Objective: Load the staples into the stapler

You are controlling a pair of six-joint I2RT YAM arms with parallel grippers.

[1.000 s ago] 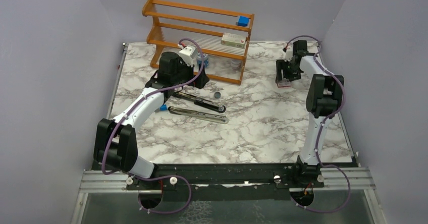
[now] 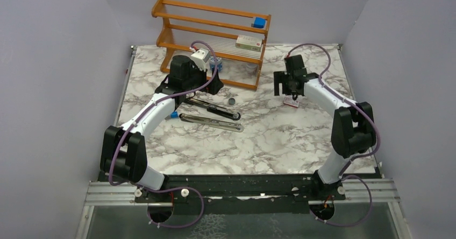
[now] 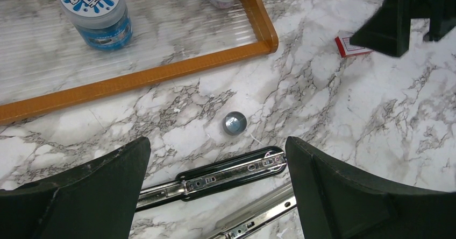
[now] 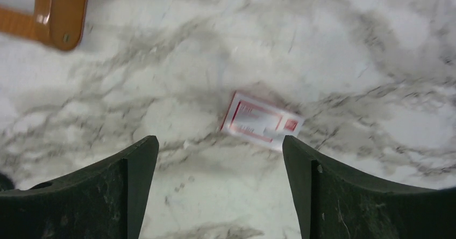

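Two long black-and-metal pieces, apparently staplers opened flat, lie left of centre: the darker one (image 2: 218, 110) farther back, the silvery one (image 2: 211, 122) in front. Above the darker piece hovers my left gripper, its fingers wide apart and nothing held. On the right of the table rests a small red-and-white box (image 4: 261, 121), probably staples, lying flat. My right gripper is open over the table, with the box below and toward its right finger (image 4: 309, 180). In the top view the right arm partly covers that box (image 2: 291, 101). No loose staples can be made out.
A wooden rack (image 2: 212, 32) stands at the back, holding jars and boxes. One jar (image 3: 102, 21) has a blue body. A small round metal cup (image 3: 235, 123) sits behind the darker piece; a blue object (image 2: 173, 115) lies at left. The front right is clear.
The small box now lies nearer the front and farther left than a second ago. My right gripper came forward and left. The left arm stayed still.
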